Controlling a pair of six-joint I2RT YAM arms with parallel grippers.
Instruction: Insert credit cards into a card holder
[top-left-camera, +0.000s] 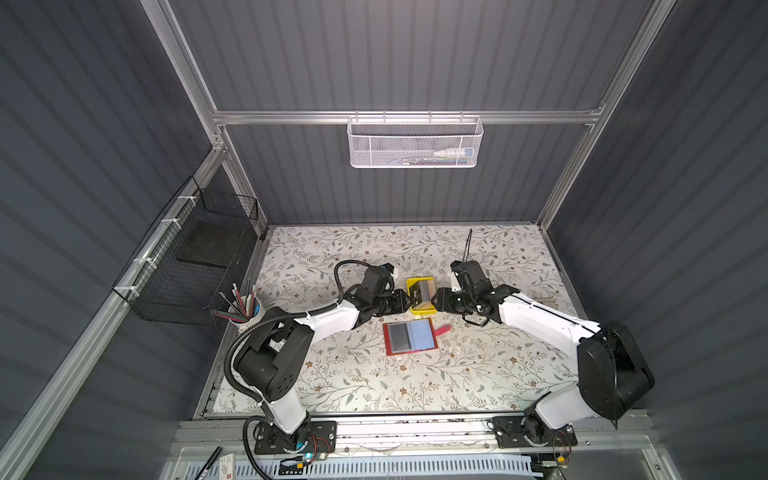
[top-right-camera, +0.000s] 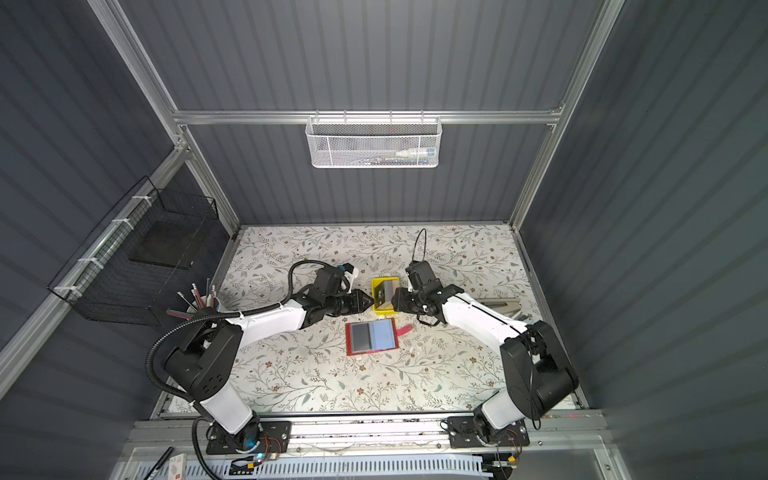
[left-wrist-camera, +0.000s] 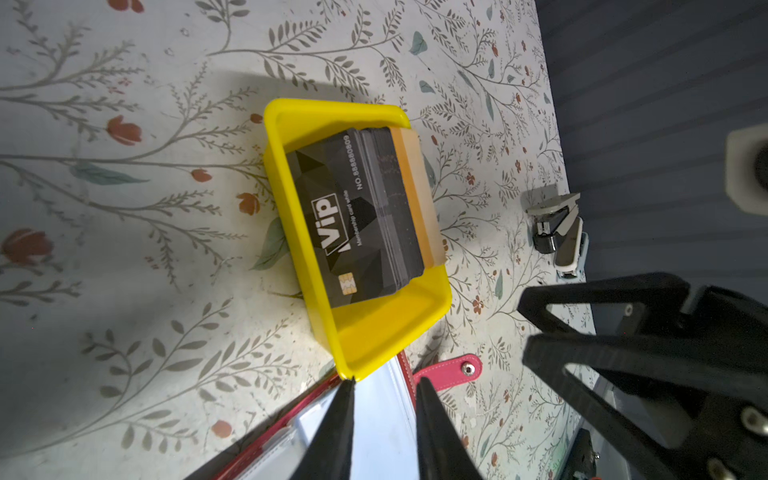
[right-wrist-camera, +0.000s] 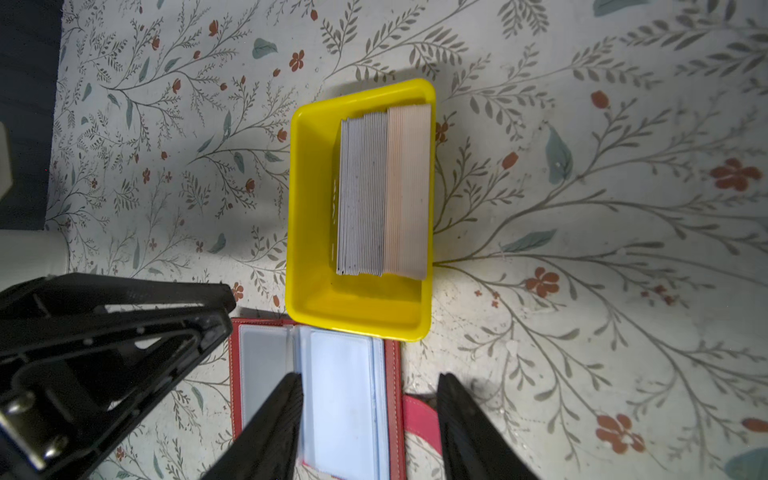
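Observation:
A yellow box stands on the table, holding a stack of upright cards. Black "vip" faces show on one side and tan edges on the other. Just in front of it lies the card holder, opened flat, with a red border, clear pockets and a pink strap. My left gripper is at the box's left side, its fingers apart with no card between them. On the right side, my right gripper is also open and empty. Neither gripper visibly touches the cards.
A wire basket and a cup of pens are at the left edge. A white mesh basket hangs on the back wall. The table front and back are largely clear.

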